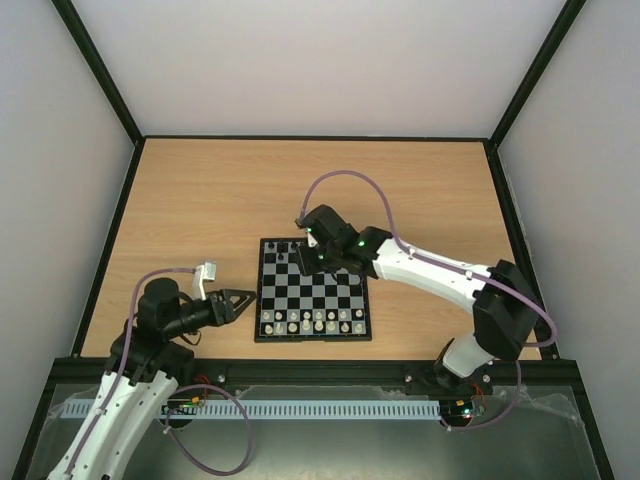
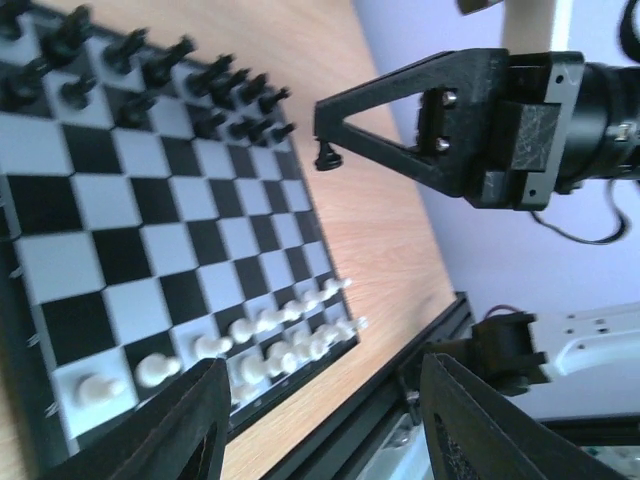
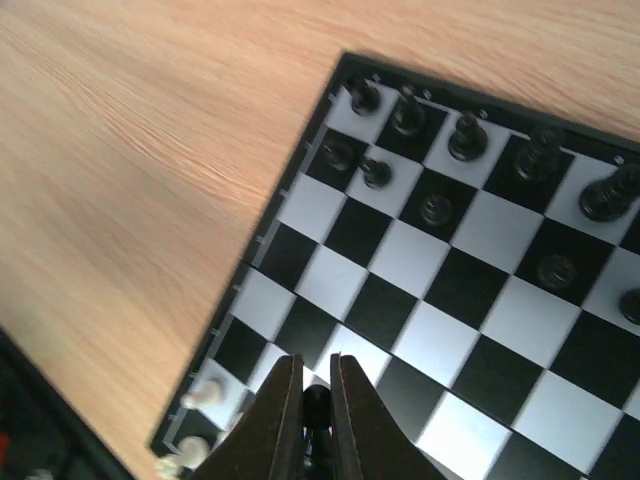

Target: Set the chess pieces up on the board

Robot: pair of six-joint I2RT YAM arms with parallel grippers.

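Observation:
The chessboard (image 1: 293, 291) lies mid-table near the front edge. Its white pieces (image 2: 272, 362) fill rows along the near side. Tall black pieces (image 3: 467, 137) line the far edge, and black pawns (image 3: 436, 209) stand in the row before them, where one white square (image 3: 492, 232) between pawns is bare. My right gripper is shut on a small black piece, which hangs above the board in the left wrist view too (image 2: 327, 157). Left of the board, my left gripper stands open, nothing between its fingers.
Bare wooden table (image 1: 210, 190) surrounds the board at the back and both sides. The right arm (image 1: 430, 267) reaches over the board's right half from the right, hiding some far squares in the top view.

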